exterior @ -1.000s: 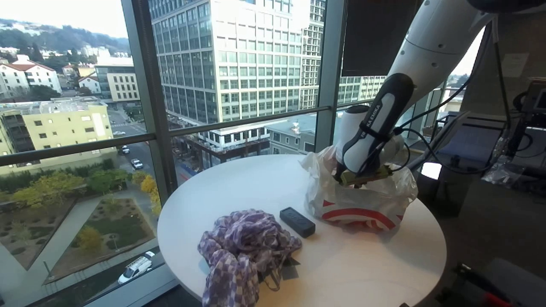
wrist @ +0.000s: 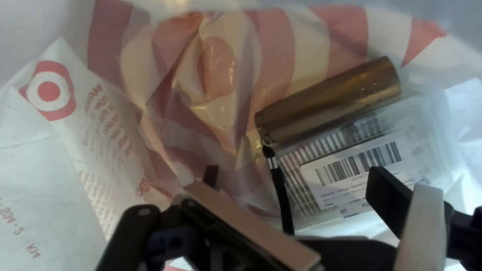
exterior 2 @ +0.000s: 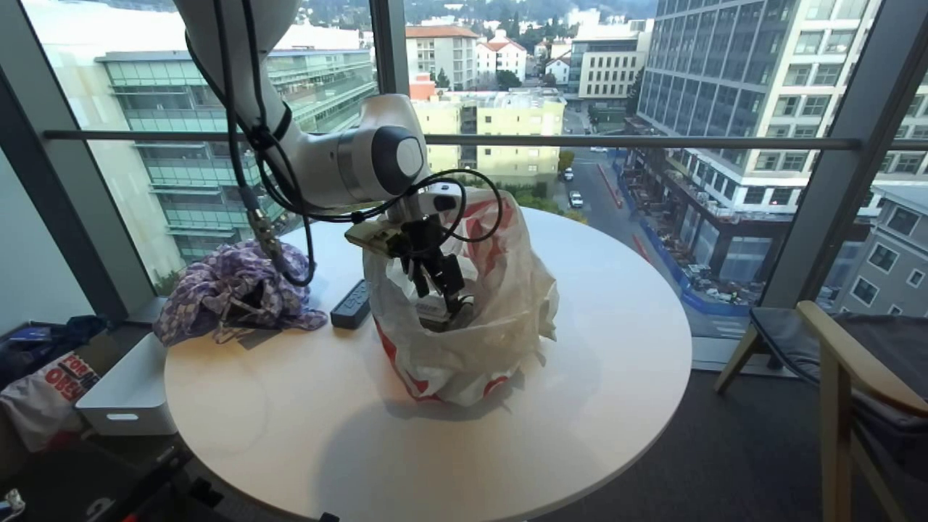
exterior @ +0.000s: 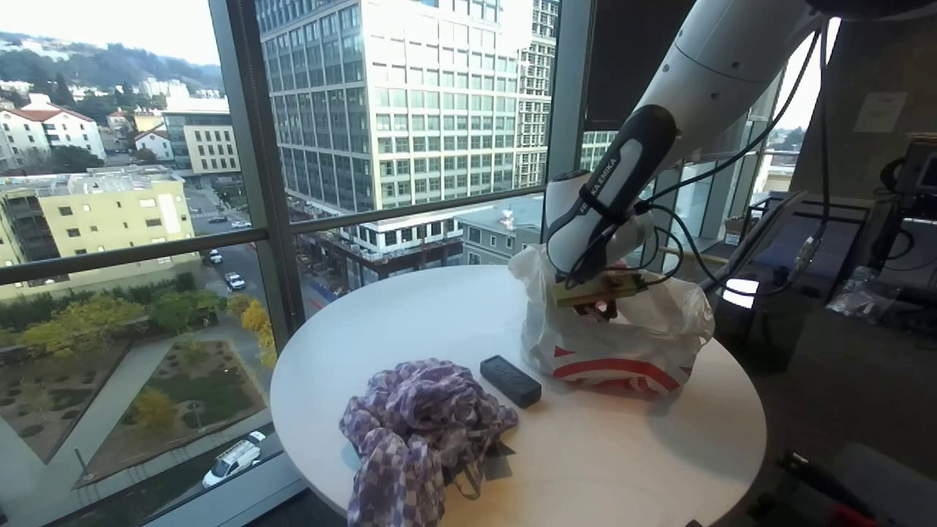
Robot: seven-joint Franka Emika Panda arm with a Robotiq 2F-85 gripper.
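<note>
A white and red plastic bag stands with its mouth open on the round table. My gripper reaches down into that mouth, open, with nothing held between its fingers. Inside the bag, the wrist view shows a brown-gold cylinder with a black strap at one end. It lies against a clear package bearing barcode labels. Both rest beyond my fingers, and the right finger overlaps part of the package. A printed paper-like flap with a red target logo is on the left.
A purple checked cloth lies crumpled on the white table. Between it and the bag sits a dark oblong case. The bag's walls surround my gripper. Bare table lies to the bag's right in exterior view 2.
In exterior view 1 the arm and gripper have shifted left and slightly up over the bag. The bag's rim has moved a little; the cloth and dark case are where they were.
</note>
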